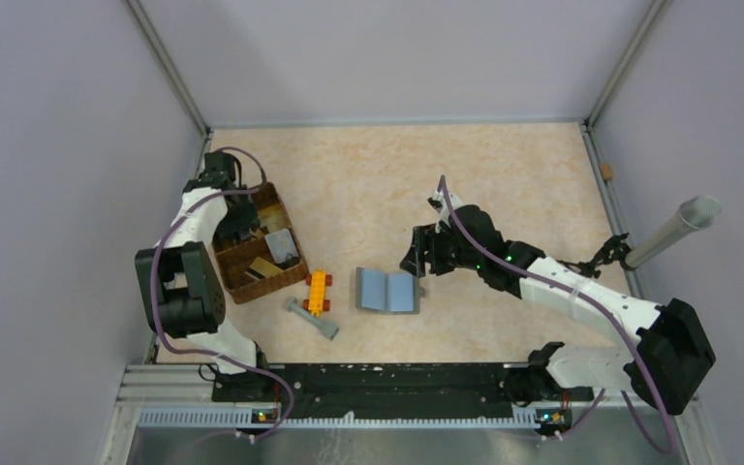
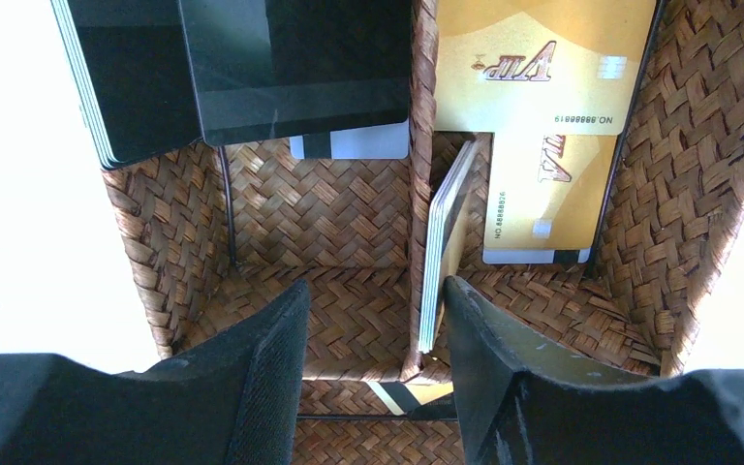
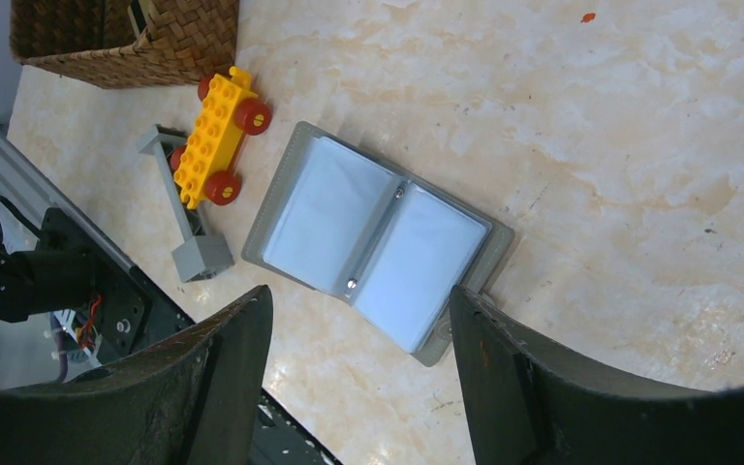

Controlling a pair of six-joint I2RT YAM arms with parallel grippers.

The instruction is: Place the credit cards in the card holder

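My left gripper is down inside the woven basket (image 1: 260, 283), open, its right finger touching a small upright stack of cards (image 2: 441, 252) beside a divider. Gold cards (image 2: 533, 68) lie in the compartment to the right, dark cards (image 2: 295, 68) to the upper left. The card holder (image 1: 387, 291), a grey base with two pale blue leaves, lies on the table right of the basket. My right gripper hangs open above and beside the holder, nothing between its fingers.
A yellow toy car with red wheels (image 1: 317, 291) and a grey bar (image 1: 310, 320) lie between basket and holder. The table's back area is clear; a grey cylinder stands at its right edge.
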